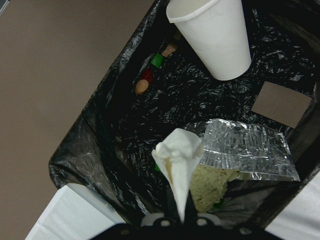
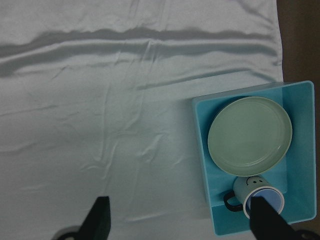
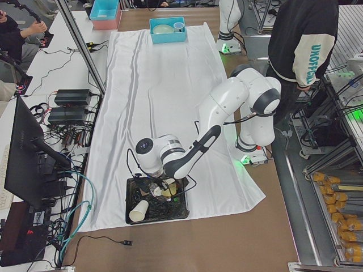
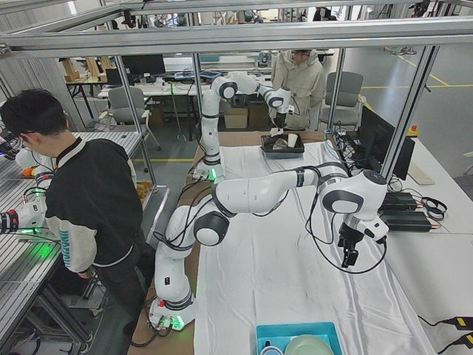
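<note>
My left gripper is shut on a crumpled white tissue (image 1: 177,152), held above a black bin (image 3: 130,207) lined with black plastic. In the bin lie a white paper cup (image 1: 215,45), a brown cardboard square (image 1: 281,104), crinkled foil (image 1: 250,150), a yellow sponge-like piece (image 1: 207,187) and small coloured bits. My right gripper is open, high above the white cloth, nothing seen between its fingers.
A blue tub (image 2: 205,155) at the far end holds a green plate (image 2: 250,136) and a mug (image 2: 245,187). The middle of the cloth (image 3: 159,79) is clear. A monitor and cables line one side; a person stands beside the other.
</note>
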